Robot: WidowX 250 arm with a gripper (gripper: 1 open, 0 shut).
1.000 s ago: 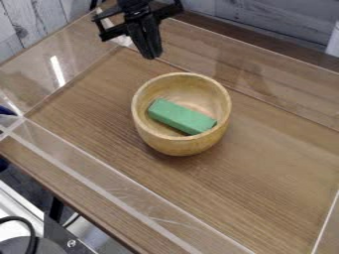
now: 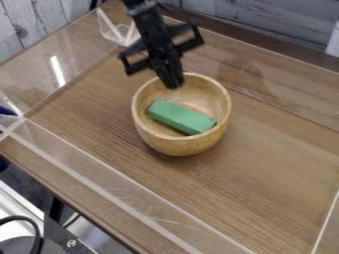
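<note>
A light wooden bowl (image 2: 211, 96) sits on the wooden table (image 2: 252, 198) in the middle of the view, with a green block (image 2: 180, 116) lying in it. My black gripper (image 2: 169, 75) hangs at the bowl's back rim, above and behind the block, its fingertips blurred. It looks shut, with nothing visible between its fingers.
The table is clear to the right and in front of the bowl. Clear plastic strips run along the left edge. A black cable (image 2: 27, 227) lies at the lower left corner, and a white object (image 2: 117, 32) stands at the back right.
My gripper has moved down and toward the front, from behind the bowl to its back rim. The bowl and the green block look unmoved.
</note>
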